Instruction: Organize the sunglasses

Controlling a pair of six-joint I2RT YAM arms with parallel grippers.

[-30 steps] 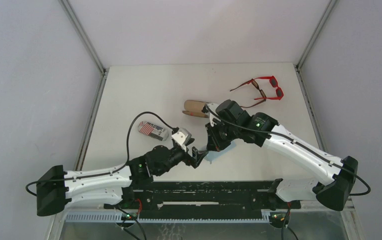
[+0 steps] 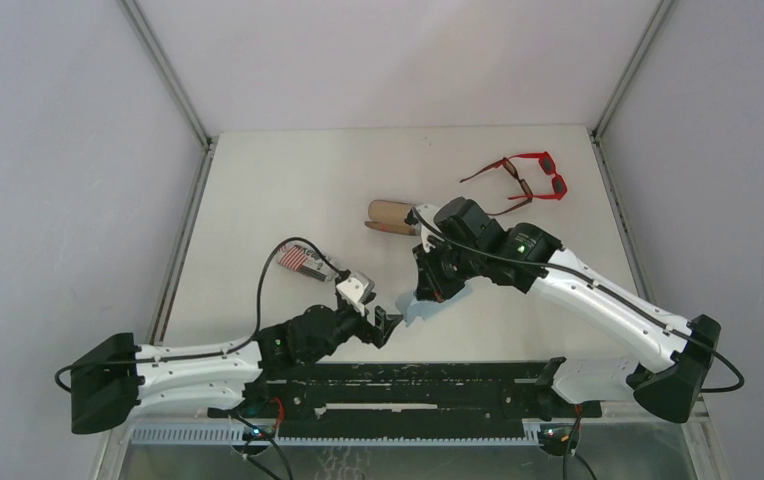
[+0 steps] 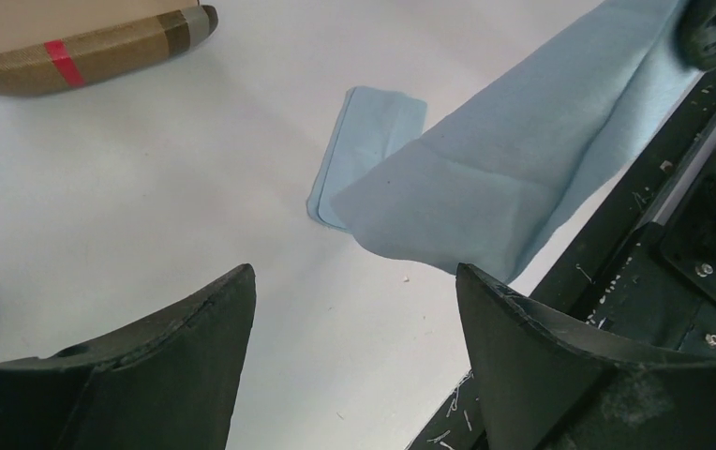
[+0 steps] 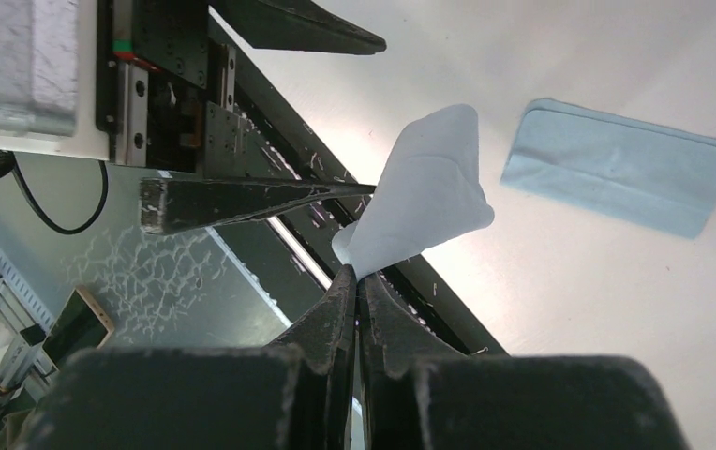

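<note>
Shut on a light blue cloth point(image 4: 425, 187), my right gripper keeps it hanging above the table. In the left wrist view this held cloth point(image 3: 523, 141) slants down from upper right. My left gripper stands open; the cloth's lower end is near one fingertip, and I see no grip on it. Flat on the table lies a folded blue cloth point(image 4: 617, 169). From above, red-framed sunglasses point(image 2: 559, 185) and brown sunglasses point(image 2: 525, 187) overlap with temples spread at the back right. An open brown case point(image 2: 391, 212) sits mid-table, partly behind the right arm.
A can point(image 2: 306, 261) lies on its side left of centre, close to the left arm. The dark front rail point(image 2: 388, 380) borders the table. Free table lies at the back left and back middle.
My left gripper has drawn back leftward from the right gripper, leaving a gap. More of the held cloth shows now, spread toward the left gripper. The sunglasses and case have stayed put.
</note>
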